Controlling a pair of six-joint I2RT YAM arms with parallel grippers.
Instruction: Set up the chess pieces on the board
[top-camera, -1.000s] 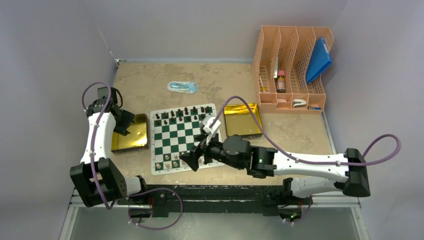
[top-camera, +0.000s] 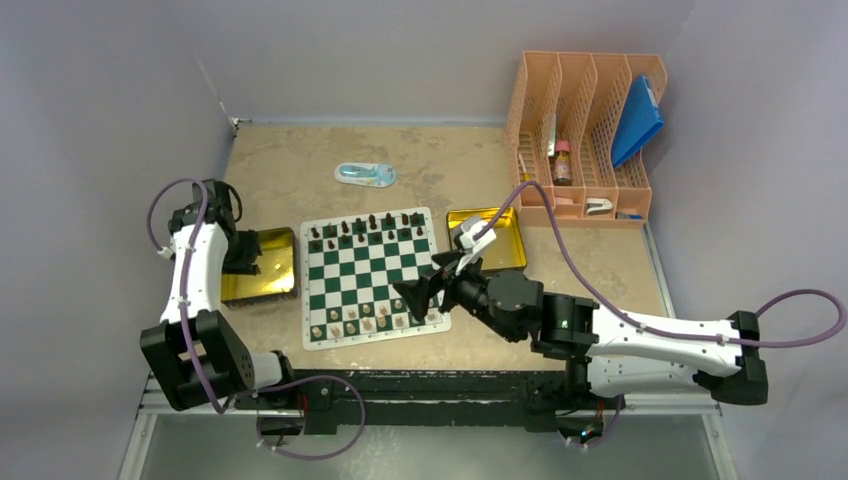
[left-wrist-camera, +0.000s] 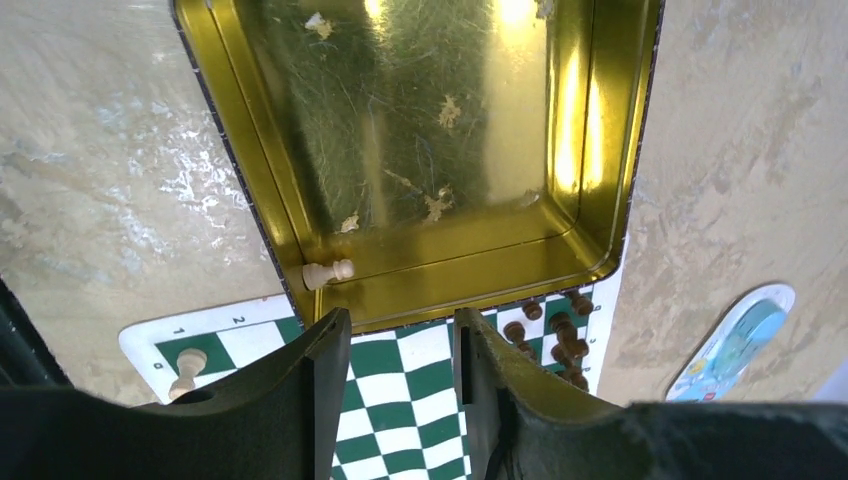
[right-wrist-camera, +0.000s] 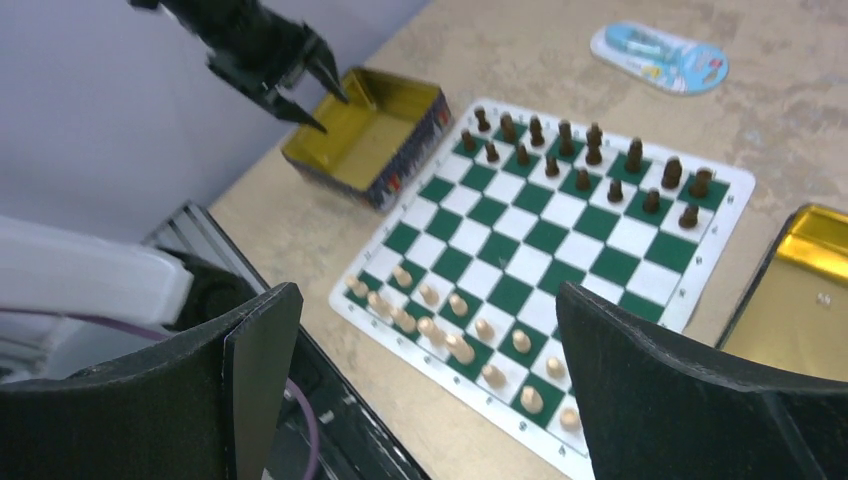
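The chessboard (top-camera: 365, 269) holds dark pieces (right-wrist-camera: 634, 156) along its far side and light pieces (right-wrist-camera: 459, 350) along its near side, all small. My left gripper hangs over the left gold tray (left-wrist-camera: 590, 200), open, nothing between its fingers. A light pawn (left-wrist-camera: 327, 272) lies on its side in that tray, by the wall nearest the fingers in the left wrist view. My right gripper stands open above the board's near right part, with nothing held.
A second gold tray (top-camera: 486, 224) sits right of the board. A blister pack (top-camera: 364, 174) lies behind it. A peach organiser (top-camera: 530, 100) stands at the back right. Bare table shows behind the board and at the right.
My right arm has moved to the right across the board's near side, toward the right tray. The left arm's head has shifted slightly over the left tray.
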